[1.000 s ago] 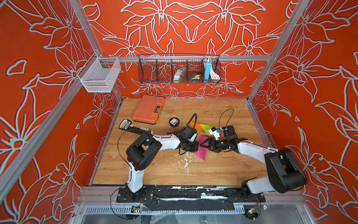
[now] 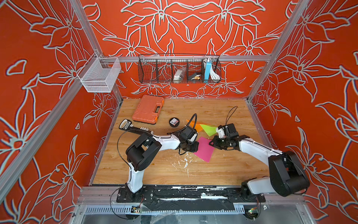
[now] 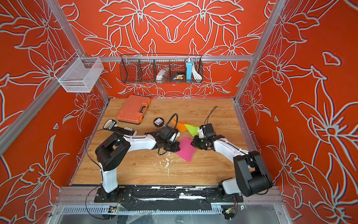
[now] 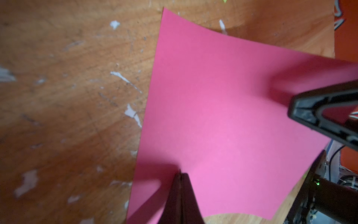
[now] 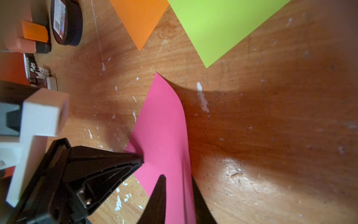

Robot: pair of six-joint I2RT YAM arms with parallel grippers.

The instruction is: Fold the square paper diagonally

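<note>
A pink square paper (image 2: 204, 152) lies at the middle of the table, its edges slightly curled. My left gripper is shut, its tips pressed on the paper near one edge, dimpling it; nothing shows between its fingers. My right gripper (image 3: 194, 142) is at the paper's right side, part open. In the right wrist view its fingers stand either side of a curved edge of the pink paper (image 5: 164, 123); whether they grip it I cannot tell.
Orange (image 5: 138, 22) and lime (image 5: 220, 26) papers lie behind. An orange case (image 2: 145, 110), a black round tin (image 2: 174, 122) and a dark tool stand back left. Baskets hang on the walls. The front of the table is mostly clear.
My right gripper has drawn back rightward, and more of the pink paper shows flat between the grippers. The left arm has stayed still.
</note>
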